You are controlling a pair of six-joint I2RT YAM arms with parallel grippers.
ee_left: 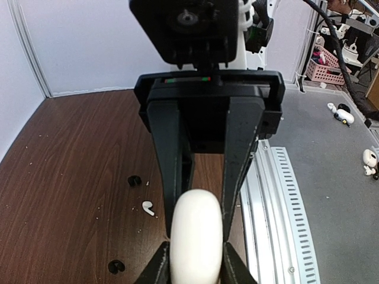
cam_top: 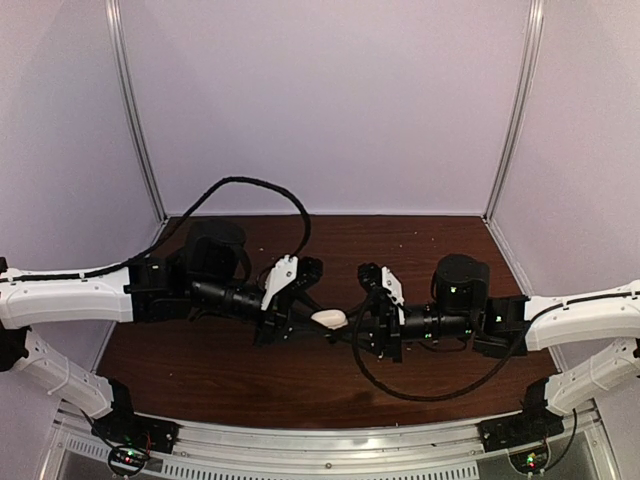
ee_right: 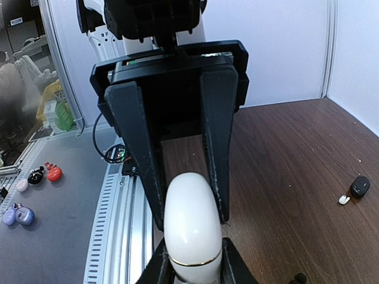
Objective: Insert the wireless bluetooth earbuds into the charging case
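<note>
A white charging case [cam_top: 329,318] is held in mid-air between my two grippers at the centre of the top view. My right gripper [cam_top: 350,325] is shut on it. My left gripper [cam_top: 308,322] meets it from the other side, its fingertips at the case; how far they are closed is hard to tell. The case [ee_left: 196,236] fills the lower middle of the left wrist view and shows a gold seam [ee_right: 193,260] in the right wrist view. A small white earbud [ee_left: 148,208] lies on the table below.
On the wooden table [cam_top: 200,370] lie small dark pieces [ee_left: 116,266], a black case [ee_right: 360,187] and a small white piece [ee_right: 344,199]. Both arms span the middle of the table. Walls surround the back and sides.
</note>
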